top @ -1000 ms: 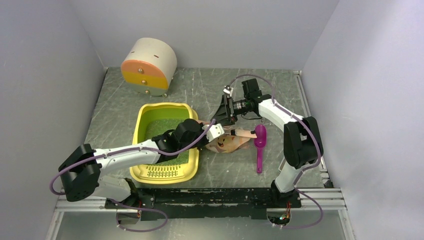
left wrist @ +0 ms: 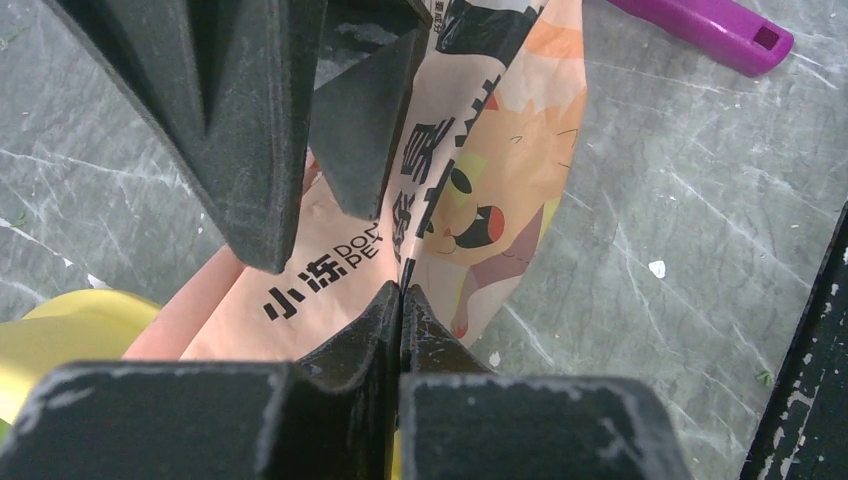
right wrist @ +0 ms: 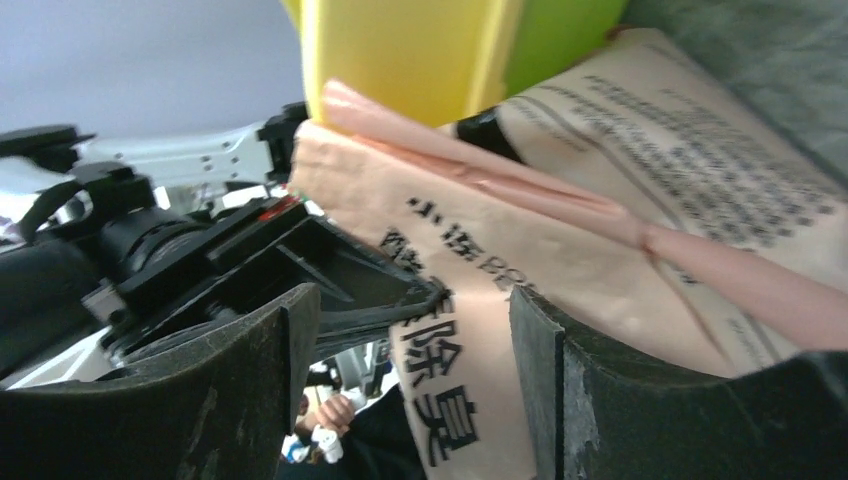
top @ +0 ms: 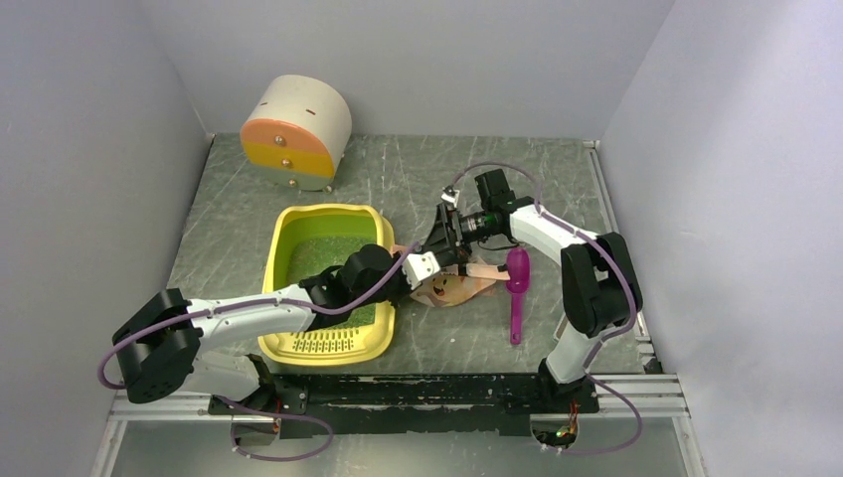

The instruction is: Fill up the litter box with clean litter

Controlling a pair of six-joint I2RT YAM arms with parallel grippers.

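Observation:
The yellow-green litter box (top: 328,343) stands left of centre with a green inner floor. Right of it lies a pink litter bag (left wrist: 500,190) with a cartoon cat. My left gripper is shut on the bag's upright folded edge. My right gripper is open over the bag, its fingers either side of a printed part of it; in the left wrist view its dark fingers stand close beside the folded edge. A purple scoop (top: 517,283) lies right of the bag.
A rounded small cabinet (top: 288,139) with orange and yellow fronts stands at the back left. Grey walls surround the marble-patterned floor (top: 447,348), which is clear at the back centre and front centre.
My right gripper has moved toward the bag from its position about a second ago, slightly down in the top view. The left arm shifted very slightly.

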